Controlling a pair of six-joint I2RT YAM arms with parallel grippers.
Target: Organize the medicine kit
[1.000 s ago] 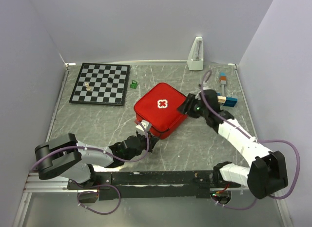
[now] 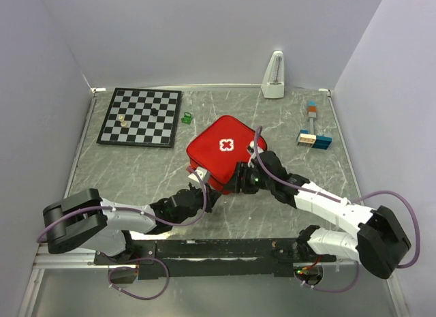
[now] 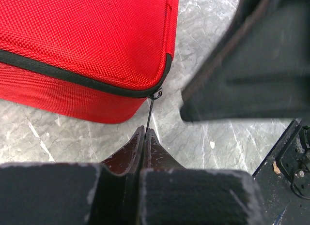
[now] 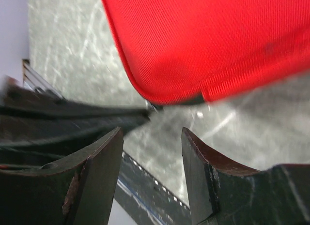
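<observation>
The red medicine kit [image 2: 216, 145], a soft case with a white cross on its lid, lies shut on the grey marbled table. At its near corner a thin dark zipper pull [image 3: 150, 111] leads down to the tips of my left gripper, which is shut on that cord. Close by on the right, my right gripper is open with nothing between its fingers; it hangs by the kit's front edge. In the right wrist view the left gripper's dark fingers [image 4: 131, 119] reach the kit's corner from the left.
A checkered board [image 2: 139, 117] lies at the back left, with a small green object [image 2: 187, 118] beside it. A white metronome [image 2: 274, 75] stands at the back, and blue and orange blocks [image 2: 315, 138] are at the right. The front left table is clear.
My right gripper has come in from the kit's right side, moving left and toward the front corner beside the left gripper. The left arm and kit have hardly moved.
</observation>
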